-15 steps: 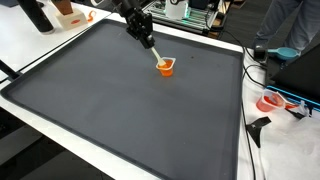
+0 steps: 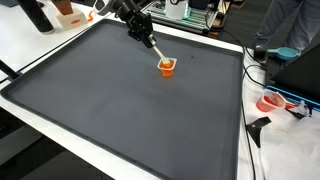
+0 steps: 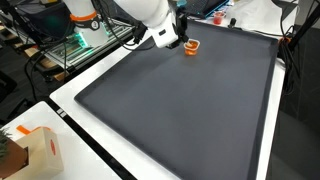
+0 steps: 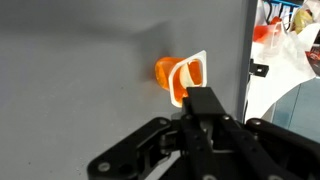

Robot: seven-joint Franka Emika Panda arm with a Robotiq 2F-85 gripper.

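Observation:
A small orange cup (image 2: 166, 71) with a white rim stands on the dark board, below and right of my gripper (image 2: 151, 42) in exterior view 1. A pale, thin stick-like utensil (image 2: 159, 53) runs from my shut fingers down to the cup's mouth. In the wrist view the cup (image 4: 164, 72) lies just beyond my gripper, its white rim facing partly toward the camera. What the utensil's lower end looks like inside the cup is unclear. Exterior view 2 has the cup (image 3: 192, 46) beside the arm's end.
The dark board (image 2: 110, 110) is bare around the cup, with wide free room toward the front. A red container (image 2: 269, 102) rests on the white surface beyond the board's right edge. Cables and a small black piece (image 2: 258, 124) lie near that edge.
The utensil's lower end has shifted slightly to the right over the cup. The cup stays in about the same place, and the arm has hardly moved.

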